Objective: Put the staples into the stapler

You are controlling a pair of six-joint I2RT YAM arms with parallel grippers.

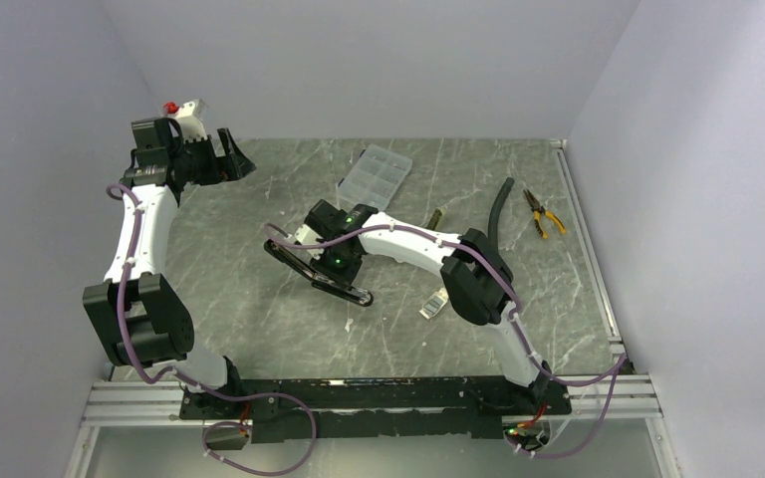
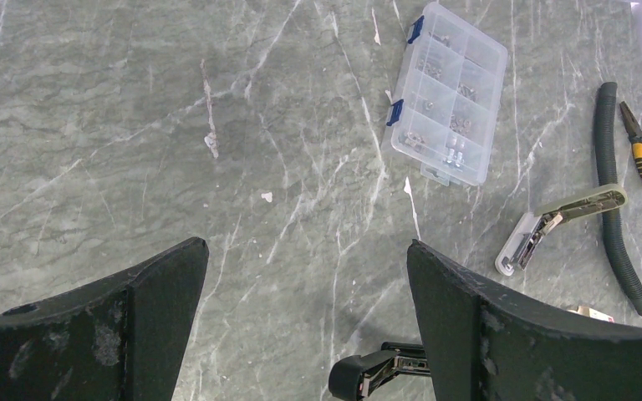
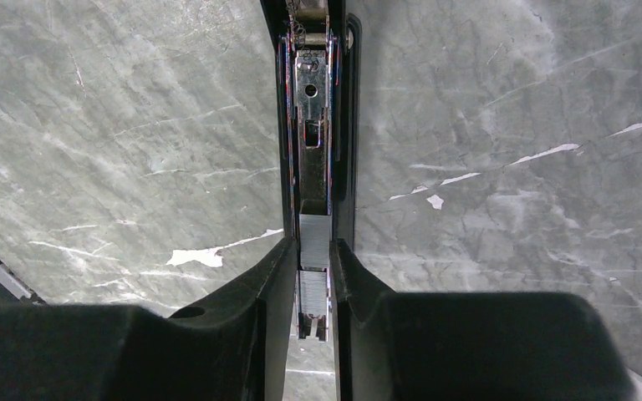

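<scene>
The black stapler (image 1: 357, 296) lies hinged wide open on the table below my right gripper. In the right wrist view its metal channel (image 3: 313, 180) runs up the middle, with a grey staple strip (image 3: 315, 240) in it and another row of staples (image 3: 313, 292) at the near end. My right fingers (image 3: 277, 280) stand slightly apart, one on each side of the strip; contact with it cannot be made out. Far off at the left, my left gripper is open and empty above bare table.
Behind the stapler rests a clear compartment box (image 1: 376, 177). An olive stapler (image 2: 581, 203), a small staple pack (image 1: 434, 303), a black hose (image 1: 499, 212) and yellow-handled pliers (image 1: 545, 214) lie to the right. The table's left side is clear.
</scene>
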